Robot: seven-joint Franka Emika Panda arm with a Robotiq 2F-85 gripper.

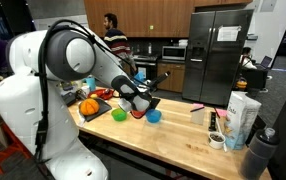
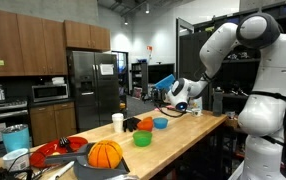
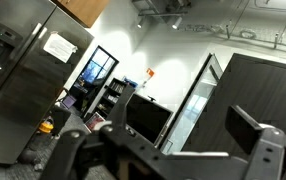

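My gripper stands open, its dark fingers wide apart with nothing between them. It is raised above the wooden table (image 1: pixel 188 145), and the wrist view looks out over the room towards the fridge and the ceiling. On the table below the arm sit a blue bowl (image 1: pixel 154 116), a green bowl (image 1: pixel 120 114) and an orange pumpkin-like object (image 1: pixel 89 106). Exterior view 2 shows the same green bowl (image 2: pixel 143 140), blue bowl (image 2: pixel 160 123) and orange object (image 2: pixel 106 154), all apart from the gripper.
At the table's right end stand a white-and-blue bag (image 1: pixel 241 115), a dark canister (image 1: pixel 258 155) and a small container (image 1: pixel 216 140). Table space between the blue bowl and these is mostly clear. A person (image 1: pixel 114 38) is behind the table.
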